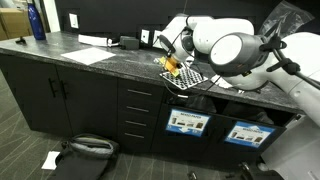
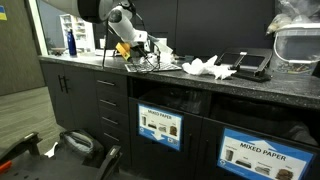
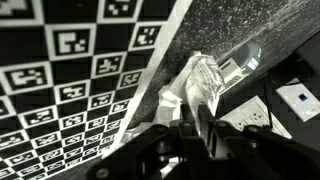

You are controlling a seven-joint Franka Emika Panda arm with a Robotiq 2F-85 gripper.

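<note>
In the wrist view, a crumpled white piece (image 3: 202,84), paper or thin plastic, reaches up from between the fingers of my gripper. The gripper is shut on it, and the dark fingers hide its lower end. To its left is the black-and-white marker board (image 3: 75,75). In exterior view 1 the arm bends down over the counter, with a yellow part (image 1: 172,66) near its end above that board. The fingertips and the white piece are too small to make out clearly there.
Loose white sheets (image 1: 88,56) lie on the counter to the left, near a blue bottle (image 1: 36,22). Crumpled white material (image 2: 208,68) and a dark box (image 2: 249,64) are farther along the counter. A dark bag (image 1: 85,157) lies on the floor.
</note>
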